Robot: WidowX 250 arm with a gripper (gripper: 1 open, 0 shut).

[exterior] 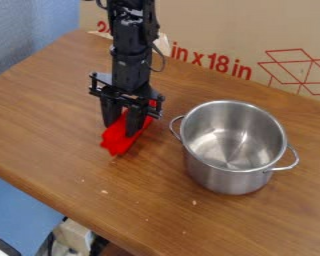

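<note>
My gripper (125, 108) hangs from the top of the view, low over a red object (120, 141) on the wooden table. Its dark fingers overlap the red object and partly hide it; whether they are open or closed on it I cannot tell. A steel pot (232, 155) with two side handles stands upright to the right of the red object, apart from it.
The wooden table (56, 120) is clear at the left and along the front. A cardboard panel (270, 40) with red printing stands at the back. The table's edge runs along the lower left.
</note>
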